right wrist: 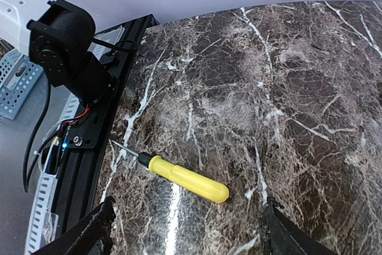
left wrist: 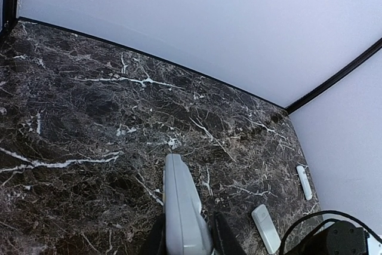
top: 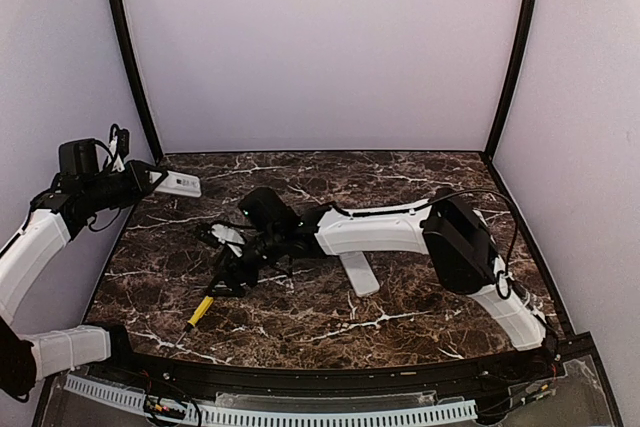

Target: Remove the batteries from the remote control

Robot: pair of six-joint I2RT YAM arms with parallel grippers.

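A white remote (top: 178,183) is held up at the far left by my left gripper (top: 150,179), shut on it; in the left wrist view its body (left wrist: 185,201) points away from the fingers. My right gripper (top: 220,282) is low at the front left, its fingers apart with nothing between them, over a yellow-handled screwdriver (right wrist: 188,179). In the right wrist view the screwdriver lies on the marble table (right wrist: 239,76) just beyond the fingertips.
A white slab (top: 357,272) lies at centre right, partly under the right arm, and another small white piece (left wrist: 303,181) lies farther right. Walls bound the table; a dark rail (top: 330,369) runs along the front.
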